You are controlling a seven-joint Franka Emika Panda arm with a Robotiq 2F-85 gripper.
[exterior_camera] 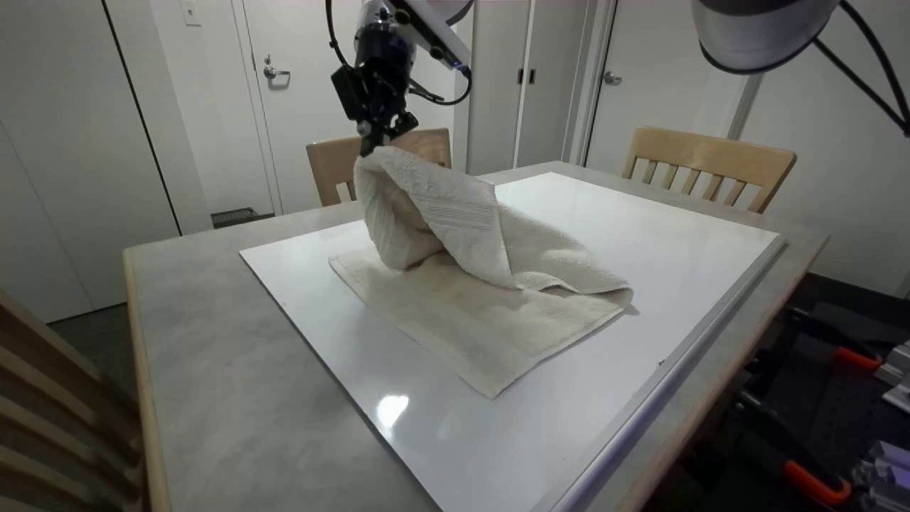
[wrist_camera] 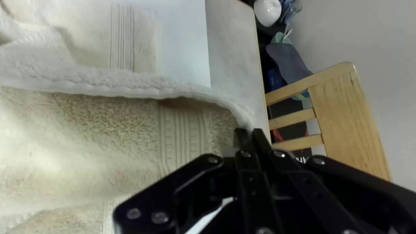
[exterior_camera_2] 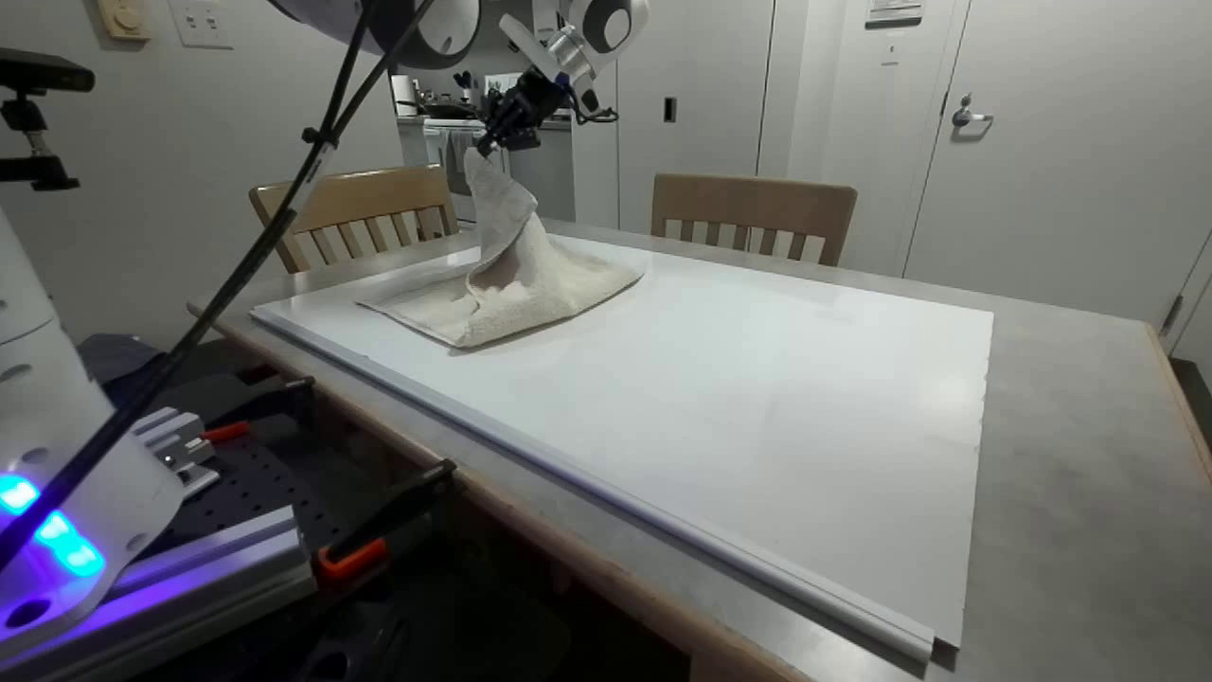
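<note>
A cream towel (exterior_camera: 478, 316) lies on the white board, its near part flat and its far part lifted and folded over. My gripper (exterior_camera: 372, 150) is up at the towel's raised corner, shut on the cloth. From the other side, the towel (exterior_camera_2: 511, 278) rises in a peak to my gripper (exterior_camera_2: 486, 149). In the wrist view the fingertips of my gripper pinch the end of a hemmed towel edge (wrist_camera: 156, 87), which runs off to the left. Under that edge the towel's inner face and its woven band (wrist_camera: 181, 136) show.
The white board (exterior_camera_2: 773, 421) is bare over its larger part, away from the towel. A raised metal rail (exterior_camera_2: 636, 523) runs along one board edge. Wooden chairs (exterior_camera: 712, 162) stand close against the table, one (wrist_camera: 347, 117) near the gripper.
</note>
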